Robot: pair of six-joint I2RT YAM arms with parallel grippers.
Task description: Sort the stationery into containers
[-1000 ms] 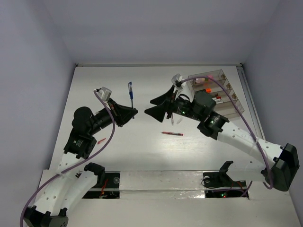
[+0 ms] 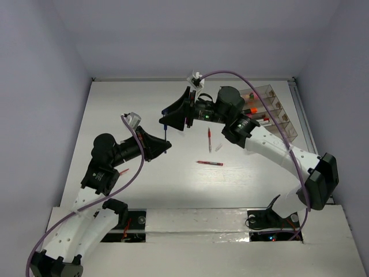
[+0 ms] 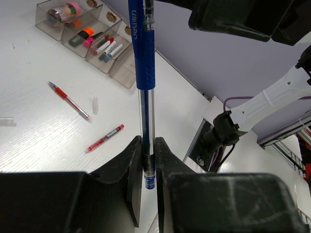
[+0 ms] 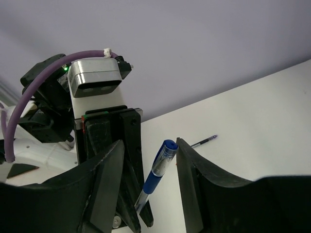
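A blue pen [image 3: 146, 58] stands upright above the table, with my left gripper shut on its clear lower end. Around the pen's upper end, my right gripper [image 2: 165, 118] is partly open; in the right wrist view the pen's blue end [image 4: 167, 146] lies between its parted fingers, nearer one of them. Whether a finger touches it, I cannot tell. On the table lie a red pen [image 2: 209, 140] and a darker red pen [image 2: 209, 163]. The clear compartment box [image 2: 293, 135] at the right holds markers and other stationery.
A small clear piece [image 3: 95, 105] lies beside the red pens. Near the left arm there is a small red item [image 2: 123, 172]. Another dark pen [image 4: 204, 141] shows in the right wrist view. The table's back left is bare. Both grippers are close together.
My right gripper has moved left and slightly up in the top view, from clear of the pen to around its upper end. My left gripper has shifted slightly right and down with the pen.
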